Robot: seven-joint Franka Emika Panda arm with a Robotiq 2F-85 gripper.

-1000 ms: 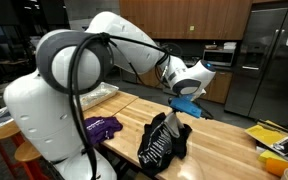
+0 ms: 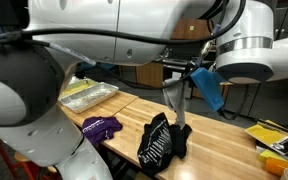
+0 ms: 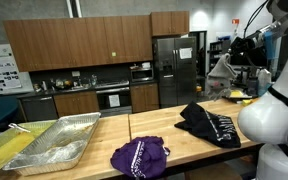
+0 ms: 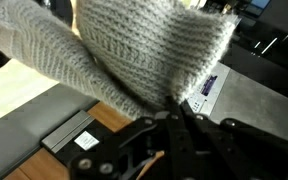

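A pale grey knitted cloth [image 4: 134, 45] hangs from my gripper, its folds filling the upper part of the wrist view. My fingers are shut on a pinch of it. Exterior view 1 has the grey cloth [image 2: 175, 97] hanging below the arm, over a black cloth [image 2: 158, 145] with white marks that lies crumpled on the table. In exterior view 2 the grey cloth [image 3: 222, 72] is up at the right, clear of the tabletop. A purple cloth [image 3: 141, 157] lies bunched near the table's front edge.
A foil-like tray [image 3: 56, 145] stands at the table's left end. Yellow packets [image 2: 269, 134] and other items sit at the opposite end. Bare wood [image 2: 212, 147] lies to the right of the black cloth.
The arm has swung up and closer to the exterior view 1 camera. The grey cloth has risen with it, from low over the black cloth to hanging higher. Black and purple cloths remain in place.
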